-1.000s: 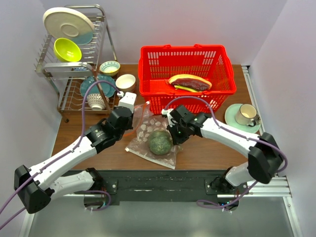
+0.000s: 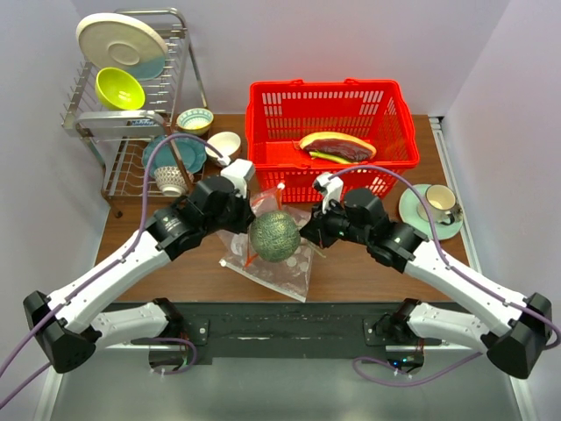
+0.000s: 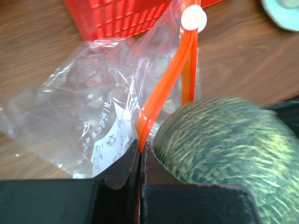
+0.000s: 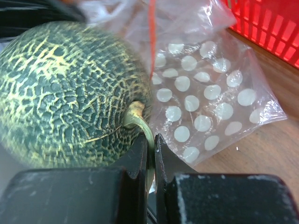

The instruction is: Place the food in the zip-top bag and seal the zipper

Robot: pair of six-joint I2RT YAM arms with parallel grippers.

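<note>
A round green netted melon [image 2: 274, 236] hangs over the clear zip bag [image 2: 285, 274]. My right gripper is shut on the melon's curved stem [image 4: 138, 117]. The left gripper is shut on the bag's orange zipper strip [image 3: 164, 87], pinching it just left of the melon. The strip runs up from the fingers to a white round slider [image 3: 193, 18]. White dots show on the bag's film [image 4: 202, 98] in the right wrist view. Whether any of the melon is inside the bag's mouth cannot be told.
Behind the bag stands a red basket [image 2: 263, 158] holding a papaya-like fruit half [image 2: 337, 146]. A dish rack [image 2: 114, 189] with bowls and plates is at the left. At the right a cup [image 2: 438, 203] rests on a green saucer [image 2: 417, 221]. Bare table [image 2: 377, 276] lies front right.
The right gripper has shifted right, and the melon with it has drifted left and up toward the camera. My left gripper has moved right, close to the melon, drawing the orange strip along.
</note>
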